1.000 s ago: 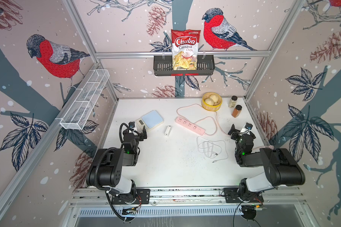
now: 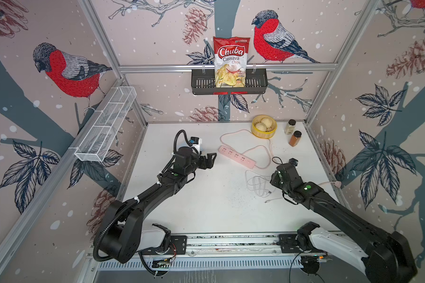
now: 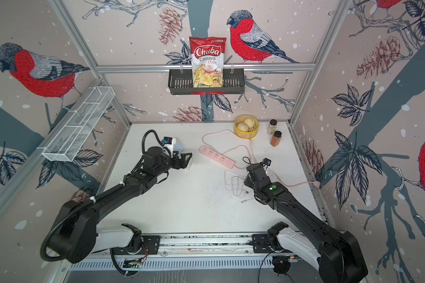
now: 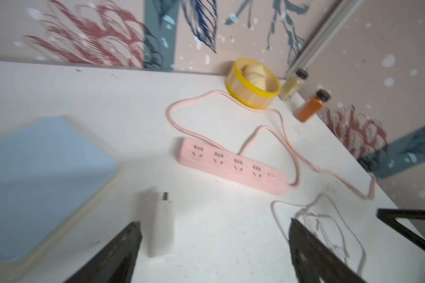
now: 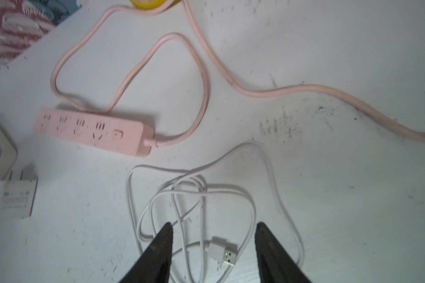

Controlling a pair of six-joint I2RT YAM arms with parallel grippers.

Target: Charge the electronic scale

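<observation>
The scale, blue-topped, lies at the left back of the table, mostly behind the left arm in the top views. My open left gripper hangs near it, with the white charger standing just beyond its fingers. A pink power strip lies in the middle back. My right gripper is over the loosely coiled white cable, fingers apart; a USB plug shows between and below them, not visibly held.
A steamer basket with buns and two spice bottles stand at the back right. The pink cord runs to the right wall. A chips bag sits in a raised rack. The front table is clear.
</observation>
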